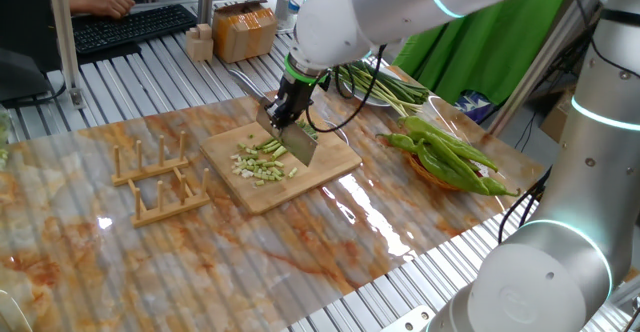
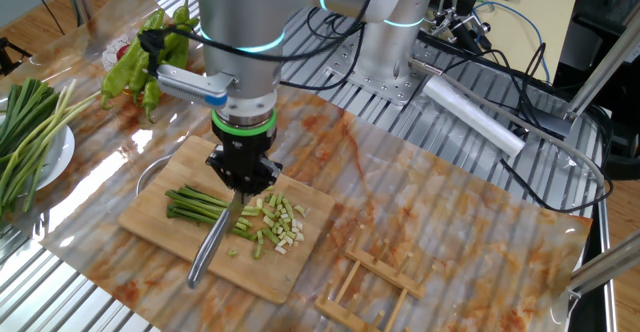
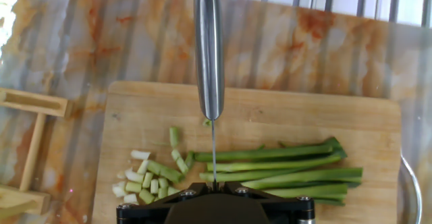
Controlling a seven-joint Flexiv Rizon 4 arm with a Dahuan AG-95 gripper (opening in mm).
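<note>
A cleaver-like knife, its broad blade (image 1: 299, 144) over the cutting board, is held in my gripper, which is shut on it. Its steel handle (image 3: 210, 55) points away from the gripper, toward the board's far side in the wrist view. Uncut green stalks (image 3: 290, 170) lie side by side on the wooden cutting board (image 3: 304, 113), just right of the blade. Short cut pieces (image 3: 145, 180) are scattered to the blade's left. Whether the blade edge touches the stalks or the board is hard to tell.
Left of the board in exterior view 1 stands a wooden peg rack (image 1: 165, 210). Green peppers (image 1: 440, 157) fill a basket at the right, and a plate of long green stalks (image 2: 35, 137) stands beyond the board. The front left of the marbled table is clear.
</note>
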